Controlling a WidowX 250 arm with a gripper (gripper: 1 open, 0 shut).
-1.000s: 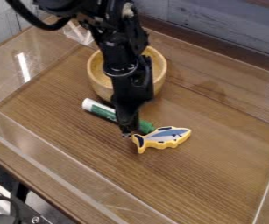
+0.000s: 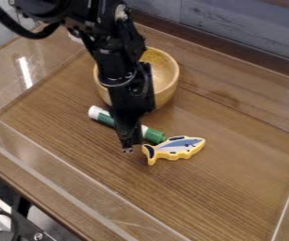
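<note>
My black gripper [image 2: 126,139] points down over a green and white cylindrical object [image 2: 102,117] lying on the wooden table. Its fingertips look shut, with nothing clearly between them, and they partly hide the cylinder. To their right lies a yellow, fish-shaped piece [image 2: 174,150] with a pale blue middle. A tan bowl [image 2: 162,73] stands behind the arm, partly hidden by it.
The wooden table [image 2: 229,179] is clear at the right and in the front. A pale wall [image 2: 222,33] runs along the back. Dark cables are at the lower left edge.
The gripper has shifted slightly to the left over the last second. The cylinder, the fish-shaped piece and the bowl look unmoved.
</note>
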